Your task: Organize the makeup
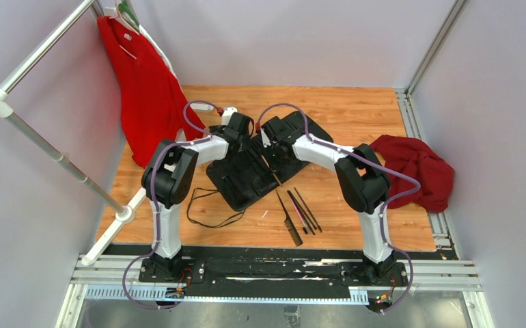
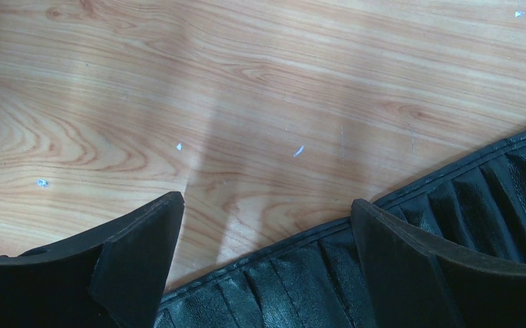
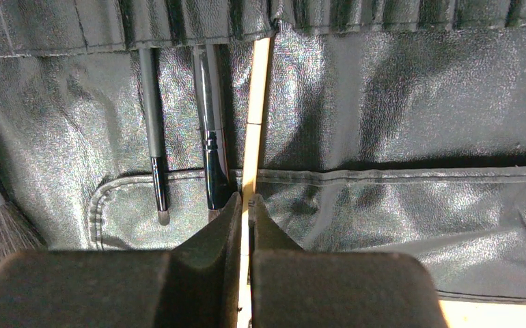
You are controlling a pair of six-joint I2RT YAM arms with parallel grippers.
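Observation:
A black brush case (image 1: 243,181) lies unrolled on the wooden table, its pocket strip (image 3: 356,10) across the top of the right wrist view. My right gripper is shut on a thin wooden stick (image 3: 253,123), whose far end sits inside a pocket. Left of it, a thin brush (image 3: 154,116) and a thicker brush (image 3: 210,109) stand in other pockets. In the left wrist view, my left gripper is open over the case's edge (image 2: 281,246), its right fingertip close to or touching the rim.
A black comb (image 1: 292,232) and several slim pencils (image 1: 305,208) lie on the table in front of the case. A strap (image 1: 209,222) loops at the case's left. A red cloth (image 1: 417,171) lies at the right; a red garment (image 1: 144,89) hangs at the left.

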